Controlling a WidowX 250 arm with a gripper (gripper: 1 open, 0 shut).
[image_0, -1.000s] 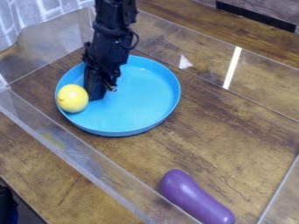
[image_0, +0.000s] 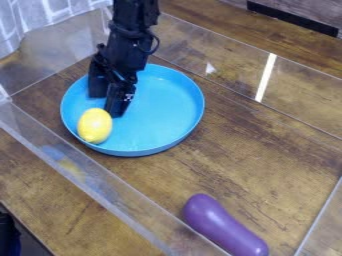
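Observation:
My black gripper (image_0: 115, 78) reaches down from the top over the left half of a blue plate (image_0: 166, 118), its fingers open as far as the dark shapes show. A yellow oval object (image_0: 95, 125) rests on the plate's lower left, just below the gripper, with no finger around it.
A purple eggplant-like object (image_0: 222, 222) lies on the wooden table (image_0: 261, 140) at the lower right. Clear walls run along the left and lower left. The table right of the plate is mostly clear.
The yellow object has shifted right and toward the front. The gripper has opened over the plate.

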